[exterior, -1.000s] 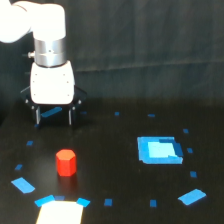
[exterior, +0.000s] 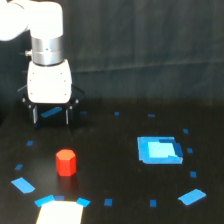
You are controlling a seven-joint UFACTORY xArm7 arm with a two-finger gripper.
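Observation:
My gripper (exterior: pixel 53 118) hangs over the far left of the dark table, its two fingers apart and nothing visible between them. A red block with a hexagonal outline (exterior: pixel 66 162) is on the table at the left, nearer the camera than the gripper and clear of it. To the right is a low blue square tray (exterior: pixel 146 151) with a white patch (exterior: pixel 161 149) inside. No red object shows in the tray.
A cream block (exterior: pixel 60 213) is cut off by the bottom edge, near the red block. Blue marks (exterior: pixel 192 197) are scattered flat on the table, including a larger one (exterior: pixel 22 185) at left. The middle between red block and tray holds no standing objects.
My gripper has shifted very slightly left, its fingers still apart. The red block, the blue tray and the cream block show no movement.

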